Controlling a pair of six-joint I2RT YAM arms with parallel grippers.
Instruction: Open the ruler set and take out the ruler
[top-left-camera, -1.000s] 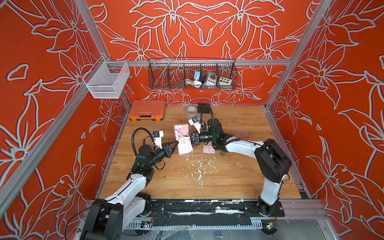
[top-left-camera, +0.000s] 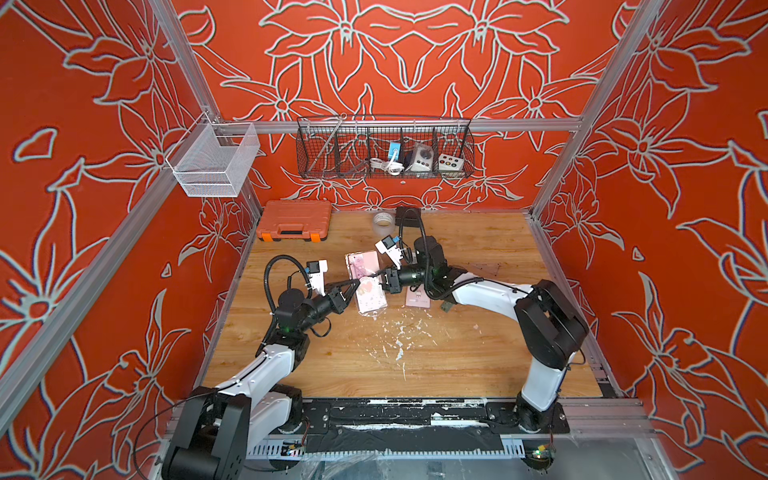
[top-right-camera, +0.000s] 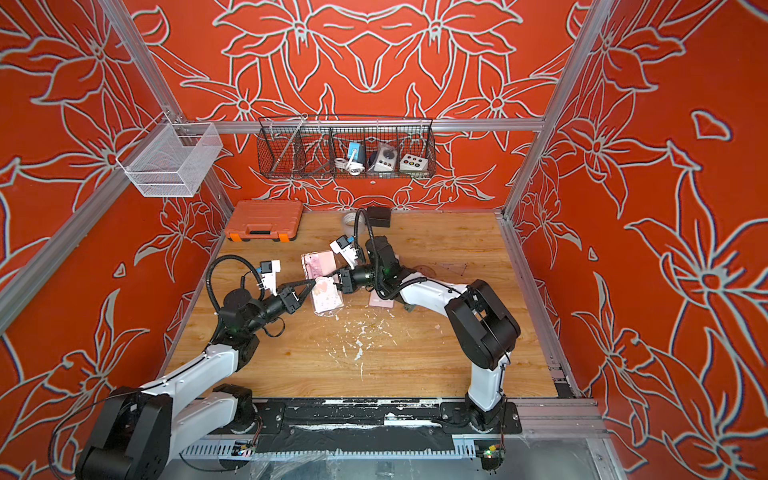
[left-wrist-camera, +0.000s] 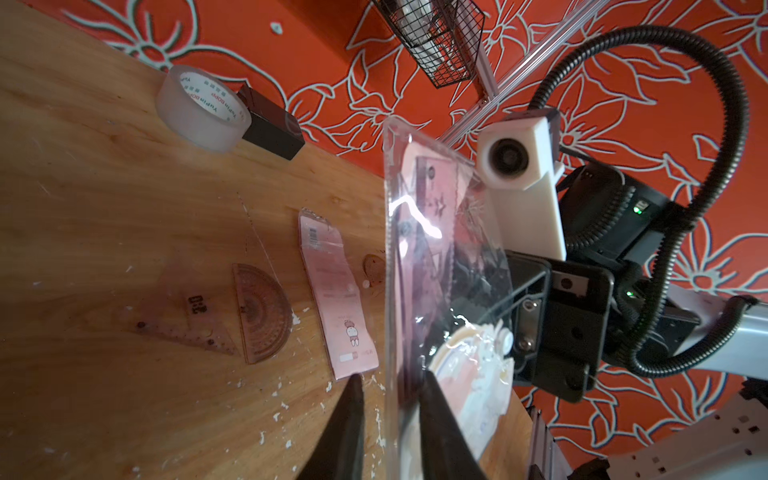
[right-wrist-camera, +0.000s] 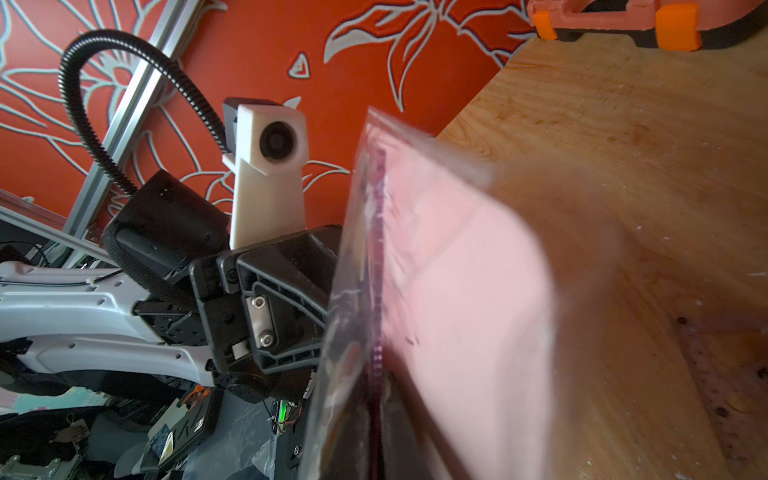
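A clear pouch (top-left-camera: 370, 296) with pink contents is held up between my arms. My right gripper is shut on its film, along a thin purple strip. In the left wrist view, a long pink piece (left-wrist-camera: 433, 216) shows through the glossy plastic. My left gripper is at the pouch's other edge, its fingers (left-wrist-camera: 344, 436) parted with the edge running between them. A see-through triangle (left-wrist-camera: 192, 312) and a pink protractor (left-wrist-camera: 262, 312) lie loose on the table.
A pink label with a small cartoon (left-wrist-camera: 336, 296) lies by the protractor. Tape (top-left-camera: 383, 222), a black box (top-left-camera: 408, 216) and an orange toolbox (top-left-camera: 294, 220) stand along the back. White scraps (top-left-camera: 399, 344) litter the front; the far right table is clear.
The pouch has shifted slightly toward the front, while the right arm's elbow has moved slightly right.
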